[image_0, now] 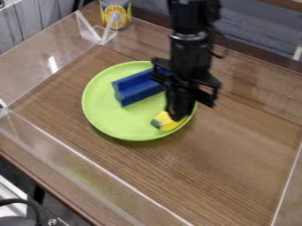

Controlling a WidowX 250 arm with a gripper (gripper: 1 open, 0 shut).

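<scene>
A green plate point(104, 113) sits left of centre on the wooden table. On it rest a blue block point(132, 87) and a yellow banana-like object point(164, 124), mostly hidden behind my black gripper point(179, 108). The gripper hangs over the plate's right part, its fingertips blurred and close to the yellow object; whether they touch it I cannot tell.
A can point(115, 14) stands at the back left behind a clear piece of plastic. The right and front of the wooden table point(224, 168) are clear. A wall runs along the back.
</scene>
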